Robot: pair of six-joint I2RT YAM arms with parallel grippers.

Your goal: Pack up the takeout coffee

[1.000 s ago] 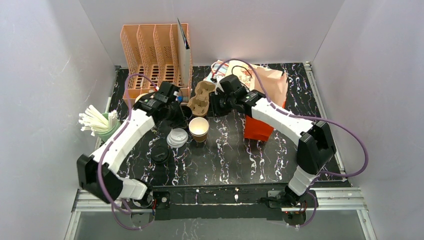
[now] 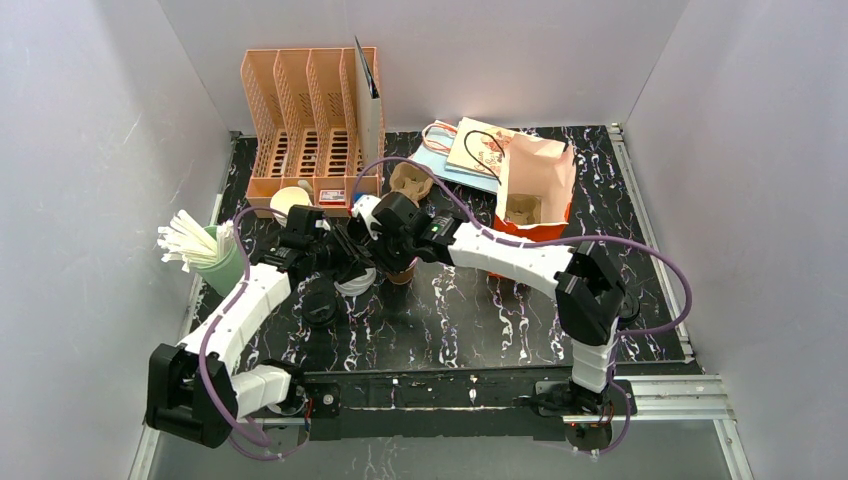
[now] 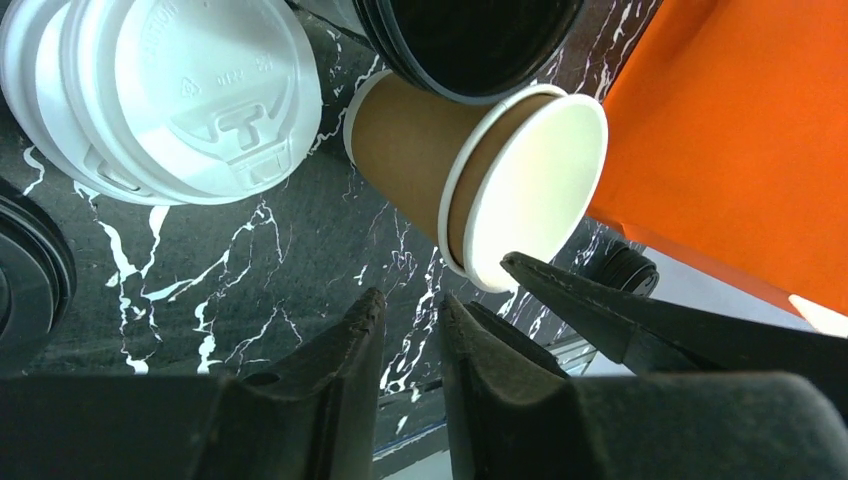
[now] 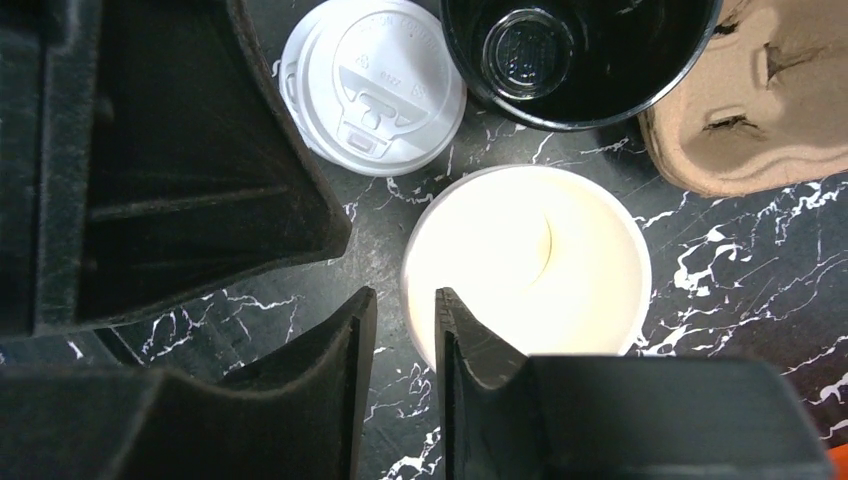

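Both grippers crowd together over the middle. My left gripper, fingers close together and empty, hangs beside stacked paper cups (image 3: pixel 400 150). My right gripper, also narrowly parted, is over the white-rimmed cups (image 4: pixel 525 235); whether its fingers touch them I cannot tell. Nearby are white lids (image 3: pixel 210 80), black lids (image 3: pixel 25 270), a black cup (image 4: pixel 640 50) and a cardboard carrier (image 4: pixel 750 130). An orange-and-kraft bag (image 2: pixel 535 170) stands at the right.
A peach rack (image 2: pixel 300 90) is at the back, a green holder of wrapped sticks (image 2: pixel 215 265) at the left. Flat bags (image 2: pixel 480 140) lie at the back. The front right of the table is clear except for a small black stack near the right edge.
The right gripper has moved left over the cups, hiding most of them in the top view. The left gripper has moved down toward the front and left.
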